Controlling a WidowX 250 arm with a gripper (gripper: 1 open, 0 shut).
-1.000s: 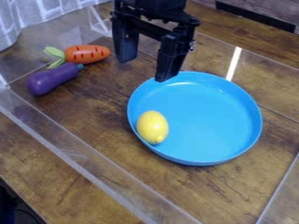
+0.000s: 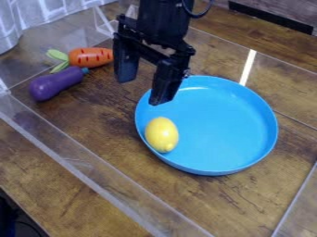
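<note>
My black gripper [image 2: 151, 78] hangs over the upper middle of the view, open, its two fingers spread apart above the back left edge of a blue plate [image 2: 225, 120]. A yellow egg-shaped object [image 2: 161, 134] lies in the left part of the plate, below the gripper. Left of the gripper are an orange carrot [image 2: 92, 57] with green top and a purple eggplant [image 2: 55, 85], both on the wooden table [image 2: 74, 176].
A clear, see-through edge or panel runs along the left side of the table. The front and right of the wooden surface are mostly bare.
The gripper has shifted slightly down and to the left in the view, and its angle has changed a little. The objects and plate stay where they were.
</note>
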